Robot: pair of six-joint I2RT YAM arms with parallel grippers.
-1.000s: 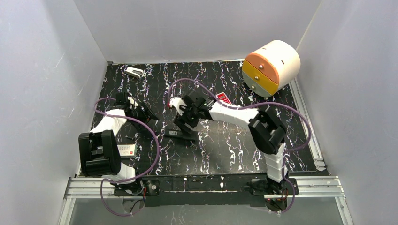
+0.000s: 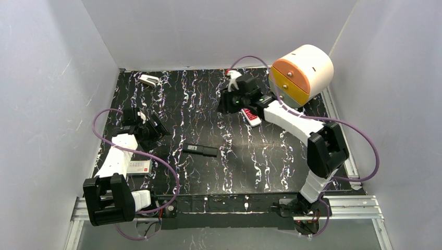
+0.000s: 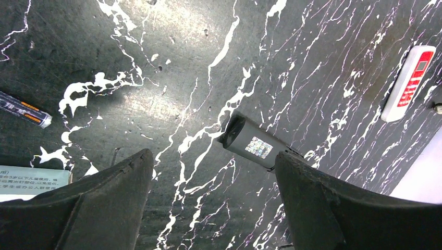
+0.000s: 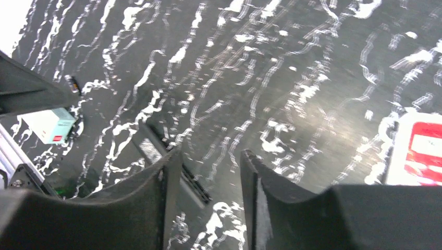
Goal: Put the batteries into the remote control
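Note:
A black remote (image 2: 200, 150) lies on the table's middle front, its end nearer in the left wrist view (image 3: 259, 147); it also shows blurred in the right wrist view (image 4: 172, 172). A battery (image 3: 23, 109) lies to its left. My left gripper (image 2: 156, 127) hangs at the left, part open, fingertips (image 3: 127, 177) apart, nothing seen between them. My right gripper (image 2: 227, 104) is raised at the back centre; in the right wrist view its fingers (image 4: 271, 208) are blurred, and I cannot see what is between them.
A red-and-white remote (image 2: 251, 119) lies under the right arm, a light remote (image 2: 149, 80) at back left, a box (image 2: 138, 167) at front left. A rounded drawer unit (image 2: 311, 75) stands back right. The centre is fairly clear.
My right gripper has moved from over the black remote up and to the back right. The left arm has shifted slightly toward the front.

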